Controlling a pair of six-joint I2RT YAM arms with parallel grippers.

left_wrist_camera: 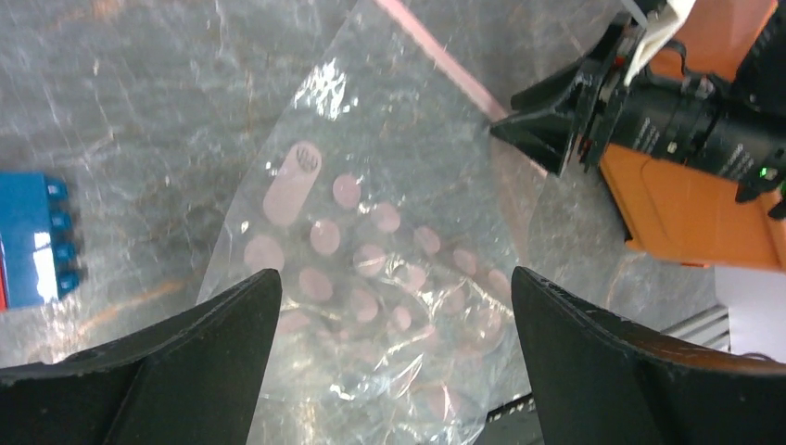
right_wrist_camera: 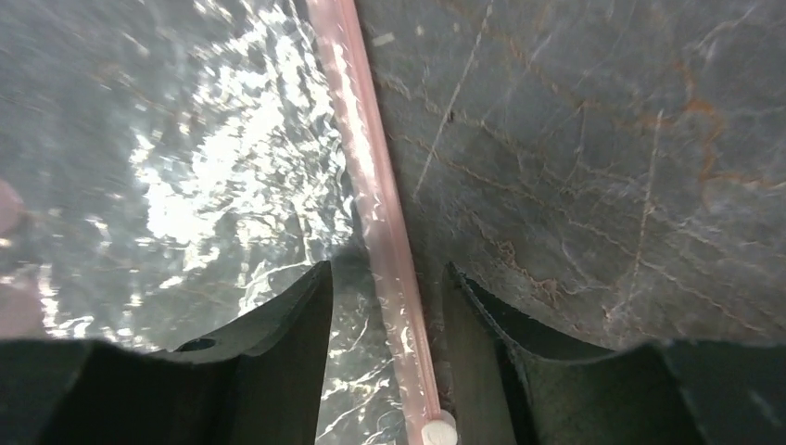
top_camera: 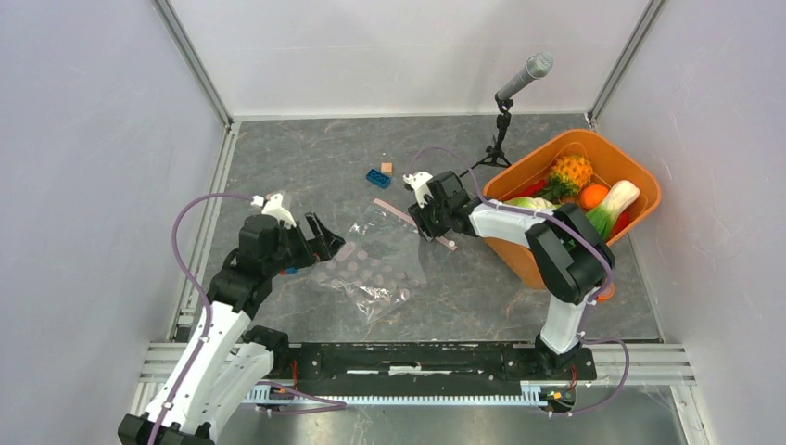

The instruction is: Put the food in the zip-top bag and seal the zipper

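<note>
A clear zip top bag (top_camera: pixel 371 273) with pink dots and a pink zipper strip (right_wrist_camera: pixel 385 213) lies flat on the grey floor. My left gripper (top_camera: pixel 329 241) hovers open above the bag's left side, its fingers wide apart in the left wrist view. My right gripper is open low over the strip near its white slider (right_wrist_camera: pixel 438 428), one finger each side of the strip. The food, including a pineapple (top_camera: pixel 570 171), an orange (top_camera: pixel 593 197) and a leek (top_camera: pixel 612 209), is in the orange bin (top_camera: pixel 519 260) at the right.
A microphone on a stand (top_camera: pixel 524 76) stands at the back right. A blue brick (top_camera: pixel 377 178) and small wooden block (top_camera: pixel 386 168) lie behind the bag. Another brick (left_wrist_camera: pixel 32 236) is left of it. Bare floor lies at the back left.
</note>
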